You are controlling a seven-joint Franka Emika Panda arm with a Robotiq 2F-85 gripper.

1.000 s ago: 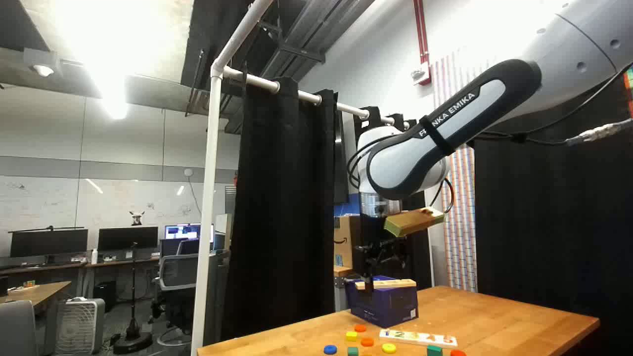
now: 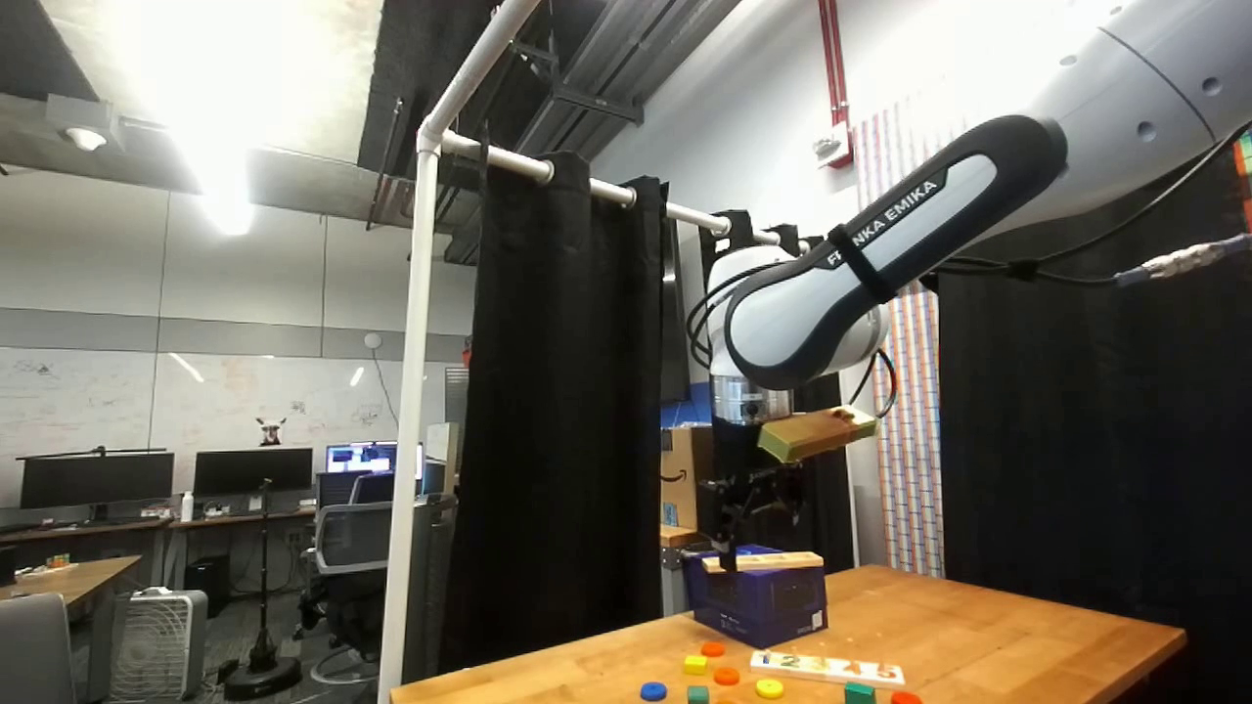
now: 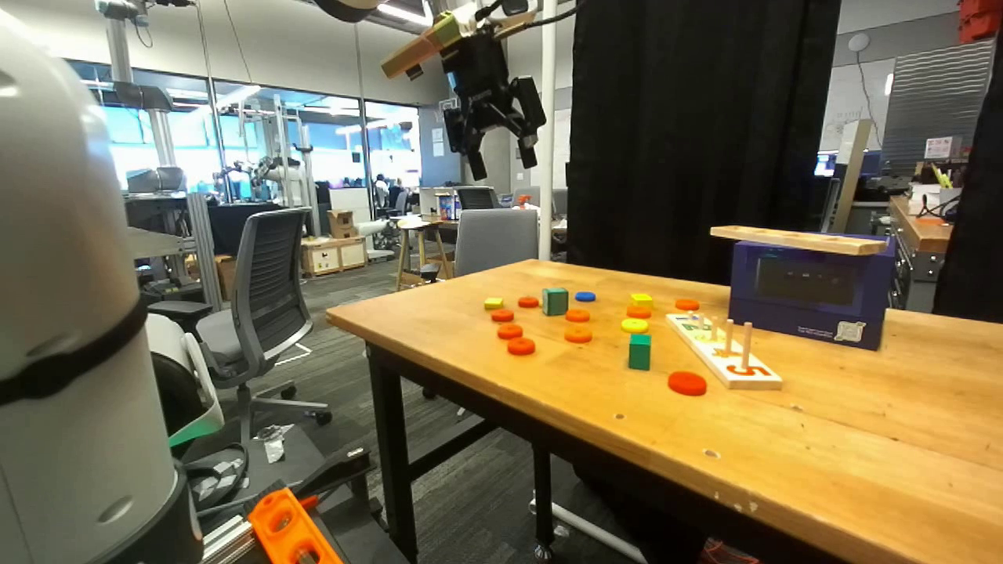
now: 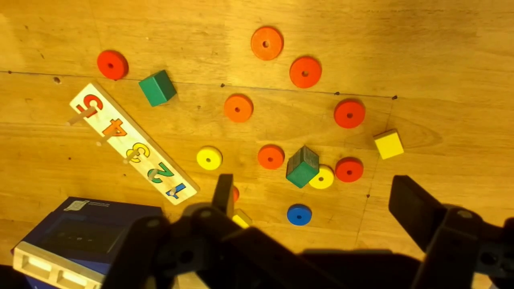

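High over the table (image 3: 583, 442) hangs my gripper (image 3: 505, 169), open, with nothing between its fingers. In the wrist view its two fingers (image 4: 415, 209) stand wide apart above the wooden pieces. A white board (image 4: 135, 144) with pegs and painted numbers 1 to 5 lies flat; no rings show on its pegs. Around it are scattered several orange and red rings (image 4: 267, 43), yellow rings (image 4: 209, 158) and a blue ring (image 4: 299, 214). Two green blocks (image 4: 158, 88) and yellow blocks (image 4: 388, 144) lie among them. One green block (image 4: 303, 167) partly covers a yellow ring (image 4: 321, 178).
A dark blue box (image 3: 809, 291) stands behind the peg board, with a wooden strip (image 3: 799, 240) lying across its top. The front right part of the table, in exterior view 2, is clear. A black curtain (image 3: 696, 141) hangs beyond the table.
The gripper has risen very slightly in exterior view 1. The pieces on the table look unmoved.
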